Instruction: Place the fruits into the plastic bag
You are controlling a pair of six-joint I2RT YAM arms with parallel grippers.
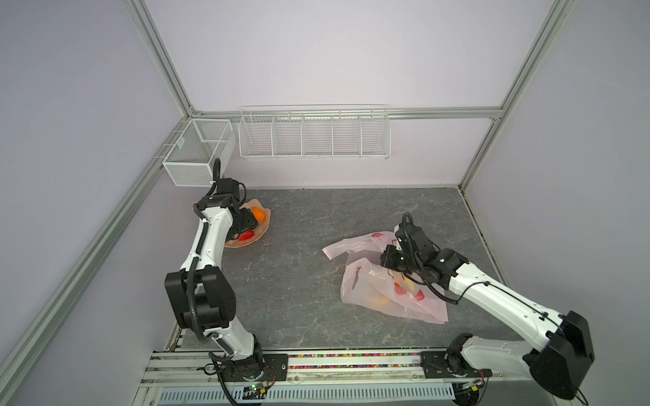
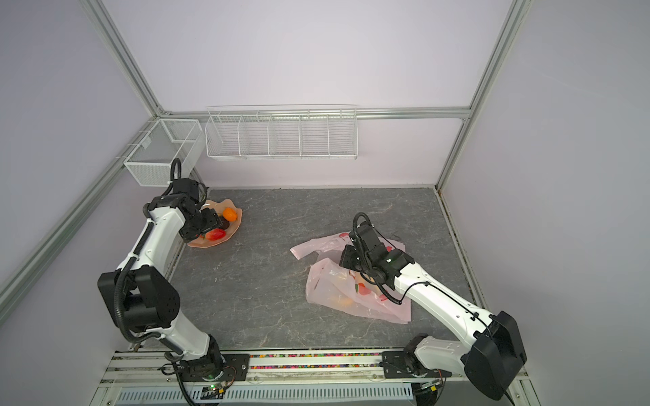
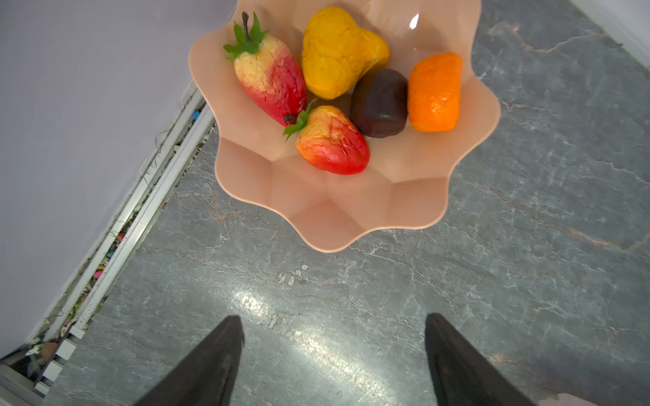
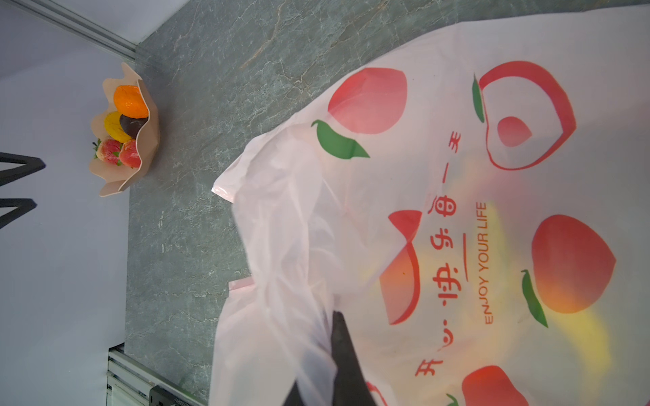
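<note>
A peach-coloured scalloped bowl point(image 3: 328, 223) at the far left holds the fruits: a red-and-yellow strawberry point(image 3: 274, 77), a second red strawberry point(image 3: 338, 145), a yellow fruit point(image 3: 338, 50), a dark one point(image 3: 379, 101) and an orange one point(image 3: 433, 94). Above and near it my left gripper is open, nothing between its fingers; the top left view has that arm covering part of the bowl. My right gripper is shut on gathered film of the pink plastic bag point(image 4: 284, 237). Through the bag's printed side, blurred yellow shapes show inside.
White wire baskets point(image 1: 315, 135) hang on the back rail, one of them point(image 1: 193, 177) at the left corner near my left arm. Bare grey table point(image 1: 298, 284) lies between bowl and bag. The left wall stands close beside the bowl.
</note>
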